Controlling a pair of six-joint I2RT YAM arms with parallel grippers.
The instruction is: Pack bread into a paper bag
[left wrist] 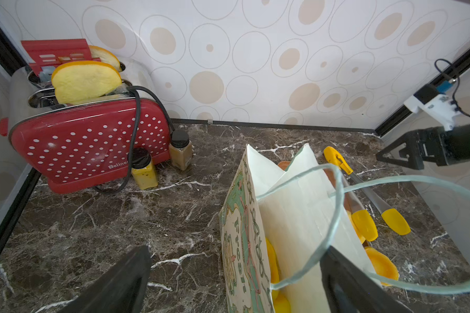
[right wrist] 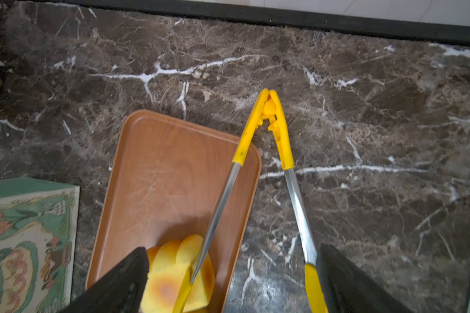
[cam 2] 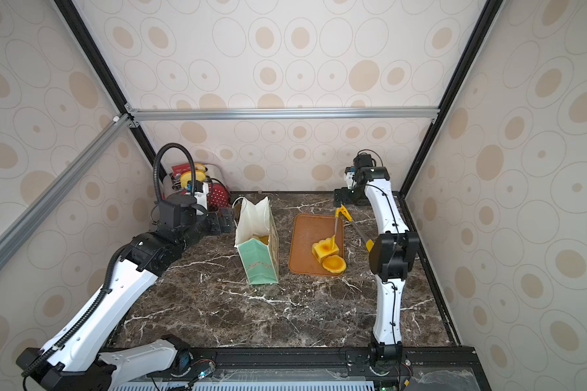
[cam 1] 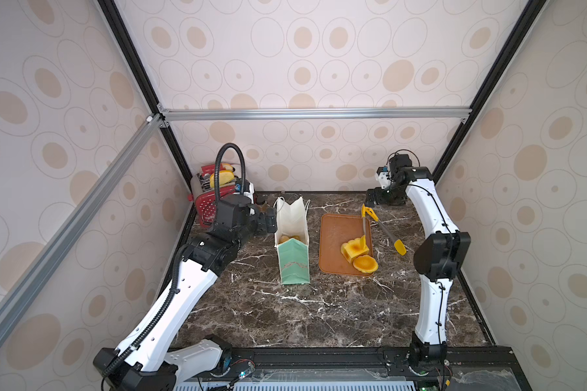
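The paper bag stands upright and open at table centre, with yellow bread inside. Right of it a brown tray holds two bread pieces, a square one and a round one. Yellow-handled tongs lie spread across the tray and table, one tip on the bread. My right gripper hangs above them, open, with nothing between its fingers. My left gripper is open, left of the bag's top, whose handle loops show between and beyond its fingers in the left wrist view.
A red toaster with bread slices in it stands at the back left, with two jars beside it and its cable loose. The table is clear in front.
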